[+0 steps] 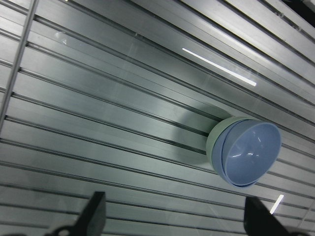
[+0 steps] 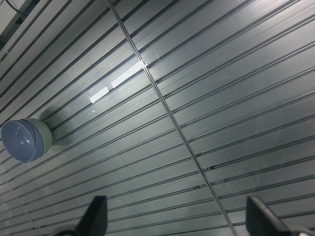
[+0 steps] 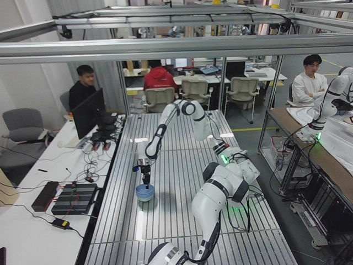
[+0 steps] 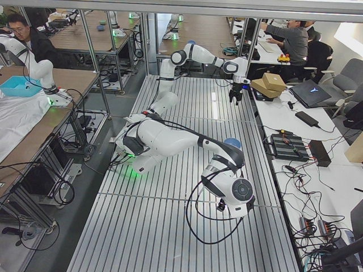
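A stack of blue and pale green bowls [image 3: 144, 192] rests on the slatted metal table [image 3: 127, 232]. In the left wrist view the blue inner bowl [image 1: 251, 152] sits tilted in the outer ones, right of centre; in the right wrist view the stack [image 2: 19, 140] is at the left. One arm's gripper [image 3: 145, 174] hangs over the table near the bowls in the camera left view. The other arm's gripper [image 4: 224, 205] is low in the camera right view, partly hidden by its arm. Both wrist views show fingertips apart at the bottom edge, with nothing between them.
The two arms' bases stand at one side of the table. A white desk [image 3: 22, 232] with electronics and cables runs alongside the other side. Much of the table surface around the bowls is bare. People sit beyond the frame.
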